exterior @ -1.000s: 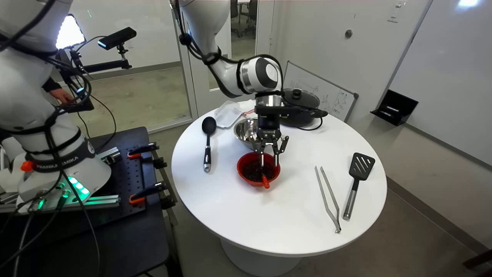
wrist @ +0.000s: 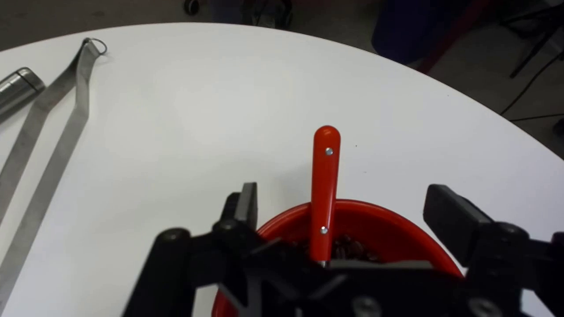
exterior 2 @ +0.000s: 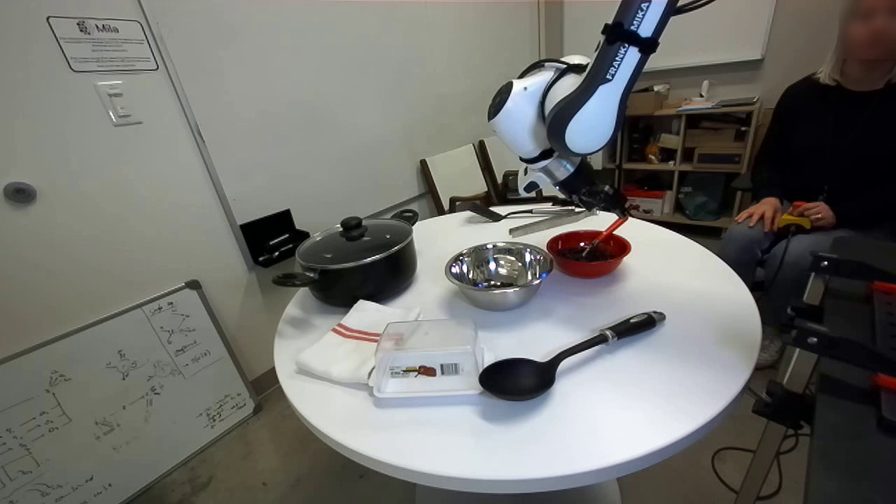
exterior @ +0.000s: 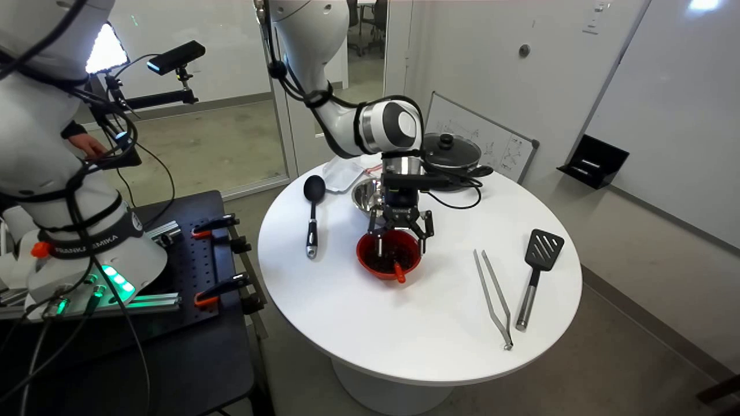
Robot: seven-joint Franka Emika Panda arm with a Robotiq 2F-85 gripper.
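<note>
My gripper is open over the red bowl, its fingers spread and nothing held between them. Dark beans lie in the bowl. A utensil with a red handle leans on the bowl's rim, its handle sticking out past the edge and its lower end hidden in the wrist view by the gripper body. Seen from the wrist, the handle lies between the left finger and the right finger, apart from both.
A steel bowl stands close beside the red one. Around the white table lie a black spoon, tongs, a slotted spatula, a lidded pot, a clear plastic box and a towel. The table's front is clear.
The gripper has come down towards the red bowl, and its fingers have spread wider. The bowl and the red-handled utensil have stayed in place.
</note>
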